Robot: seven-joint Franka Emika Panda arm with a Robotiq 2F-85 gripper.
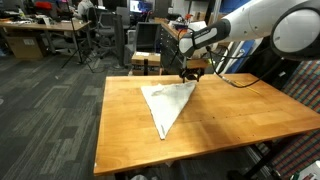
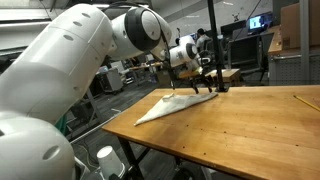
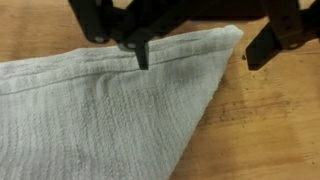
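Observation:
A pale grey-white cloth (image 1: 169,108) lies spread on the wooden table (image 1: 225,120), one long strip reaching toward the table's near side. My gripper (image 1: 191,76) is down at its far right corner. In the wrist view, the open gripper has its fingers well apart, and the cloth (image 3: 105,115) lies below and between them. Its corner ends close to the right finger (image 3: 264,47), while the left finger (image 3: 141,52) is over the cloth. Whether the fingertips touch it cannot be told. Exterior view 2 shows the cloth (image 2: 172,105) as mostly flat.
A thin stick (image 2: 306,102) lies on the right part of the table, away from the cloth. The table's near area is bare. Desks and chairs stand beyond the far edge, and a white cup (image 2: 110,160) is below the table edge.

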